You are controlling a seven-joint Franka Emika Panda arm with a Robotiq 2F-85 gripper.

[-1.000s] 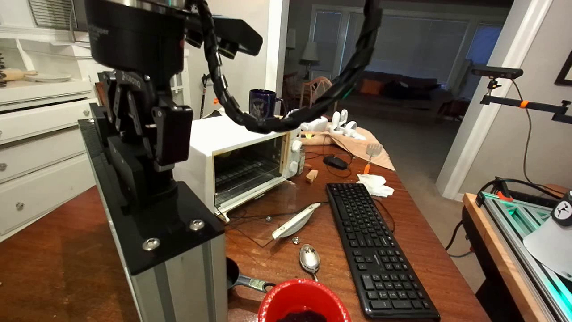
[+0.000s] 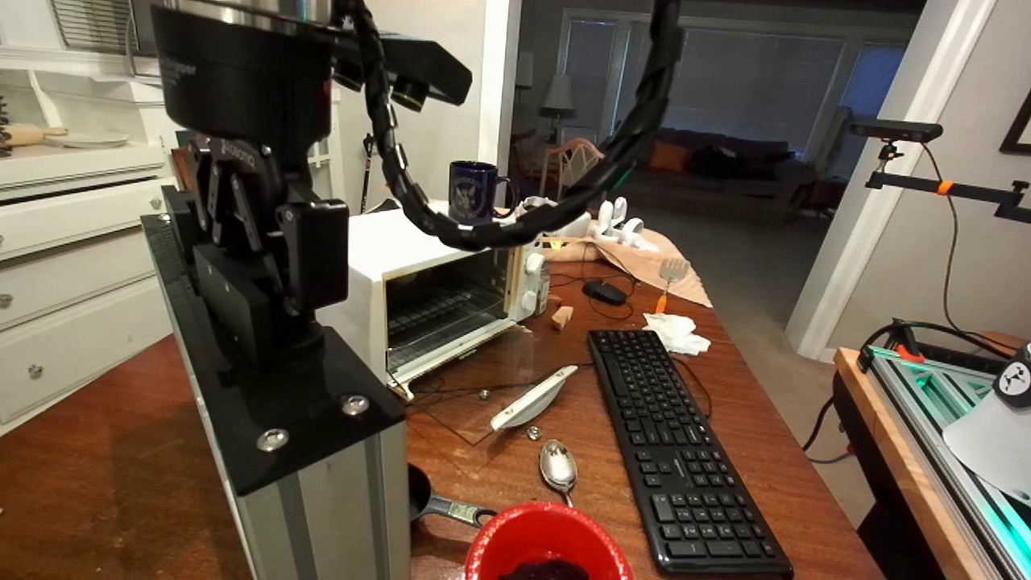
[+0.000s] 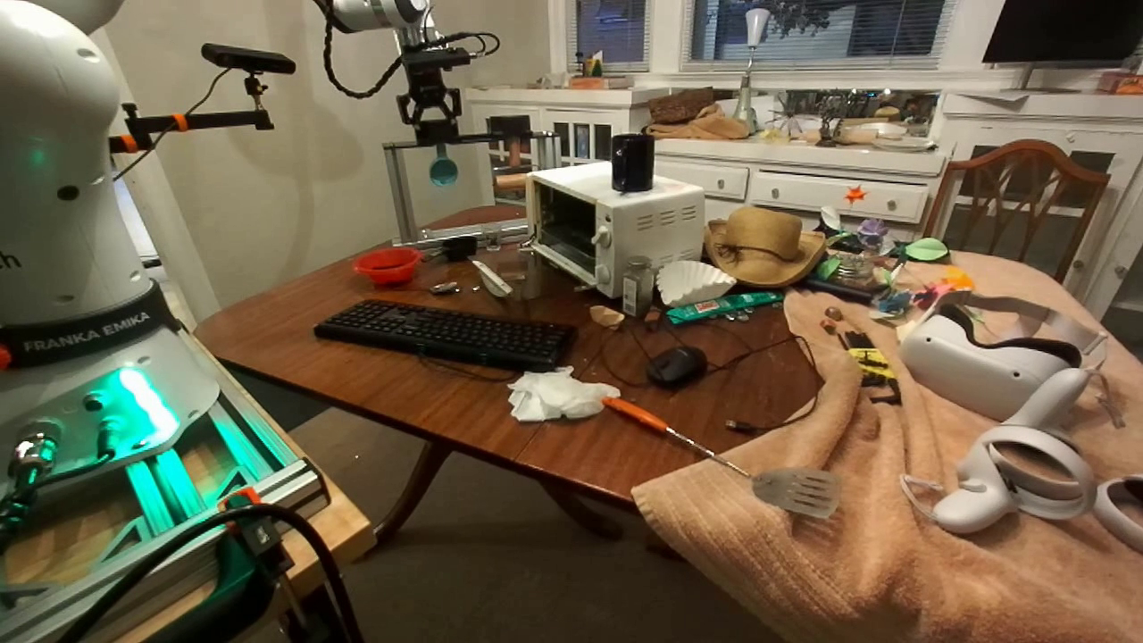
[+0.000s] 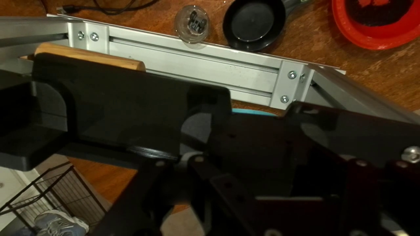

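Observation:
In exterior view 1, my gripper (image 2: 258, 275) is low over the black top plate (image 2: 324, 401) of a metal frame. It is shut on an upright black block (image 2: 232, 304) that rises from this plate; the near finger (image 2: 319, 253) lies along its side. A dark round base shows beneath the block. In exterior view 2, a teal round piece (image 3: 442, 170) hangs under the frame's top, below my gripper (image 3: 430, 116). Only a thin blue edge (image 4: 254, 112) of it appears in the wrist view, where dark parts hide the actual contact.
A white toaster oven (image 2: 416, 232) with its door down and a mug (image 2: 471, 192) on top stands beside the frame. A red bowl (image 2: 548, 527), a small black pan (image 4: 252, 21), a spoon (image 2: 557, 464) and a keyboard (image 2: 676, 435) lie on the table.
My gripper's near finger sits slightly lower than a second ago, its linkages turned a little. The hanging cable has shifted slightly. Objects on the table look unmoved.

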